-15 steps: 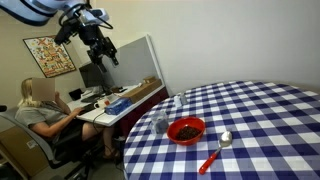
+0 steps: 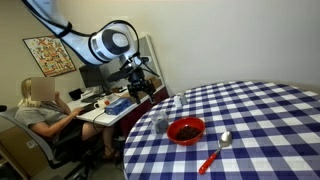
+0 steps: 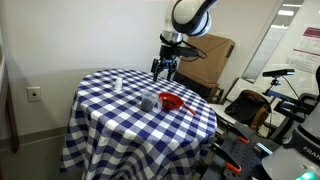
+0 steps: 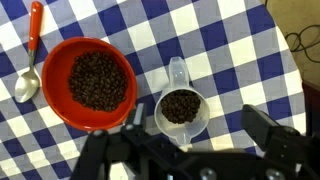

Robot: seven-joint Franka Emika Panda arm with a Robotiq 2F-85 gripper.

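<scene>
My gripper stands open above the table with nothing between its fingers; the wrist view looks down past it. Below it is a clear mug [image 4: 204,116] with dark beans in its bottom and its handle [image 4: 178,71] toward the top of that view. Beside the mug sits a red bowl [image 4: 64,104] holding many dark beans [image 4: 100,80]. A metal spoon [image 4: 27,86] with a red handle lies past the bowl. In exterior view 1, the gripper [image 2: 147,93] hangs above and slightly left of the mug [image 2: 160,124], clear of it.
A white container [image 3: 118,85] stands toward the back of the checkered tablecloth [image 2: 270,120]. Much of the cloth right of the spoon is free in exterior view 1. Beyond the table's left edge, a person [image 2: 45,118] sits by a desk with a blue box [image 2: 118,106].
From high at the upper left, my gripper has come down and to the right, toward the mug. The mug, bowl and spoon have stayed in place.
</scene>
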